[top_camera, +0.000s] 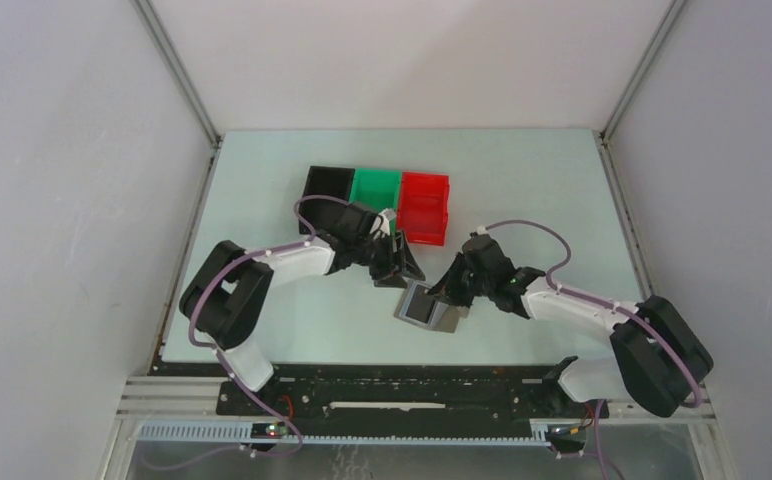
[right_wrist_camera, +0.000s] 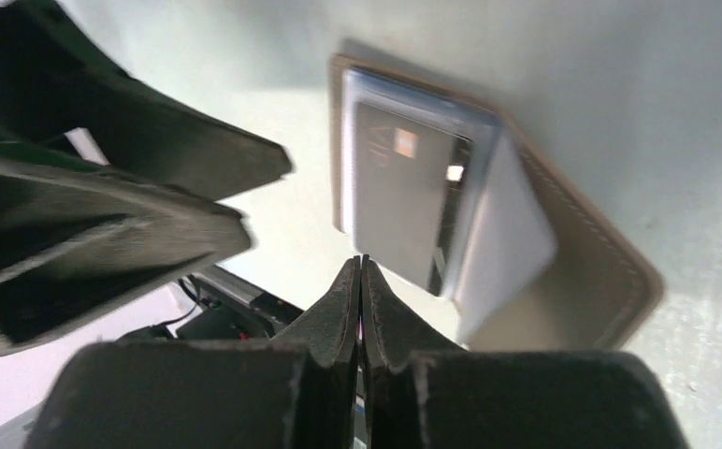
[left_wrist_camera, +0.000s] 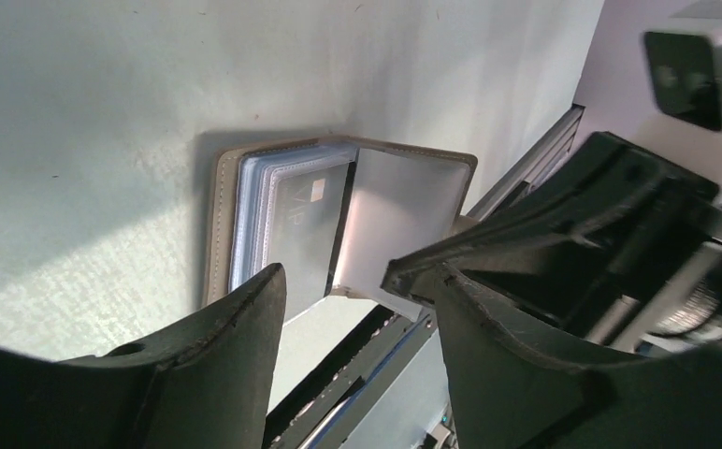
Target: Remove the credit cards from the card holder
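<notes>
The card holder (top_camera: 419,306) lies open on the table, with clear sleeves and a translucent flap; in the left wrist view (left_wrist_camera: 306,224) a card shows behind plastic, as it does in the right wrist view (right_wrist_camera: 399,187). My left gripper (top_camera: 398,268) hangs just above and left of the holder; its fingers (left_wrist_camera: 208,374) stand apart with nothing seen between them. My right gripper (top_camera: 444,292) is over the holder's right side; in its own view the fingertips (right_wrist_camera: 346,290) look close together, just short of the holder.
Black (top_camera: 326,176), green (top_camera: 375,178) and red (top_camera: 424,200) bins stand behind the arms. The table's right rear and left front are clear. The two grippers are close to each other over the holder.
</notes>
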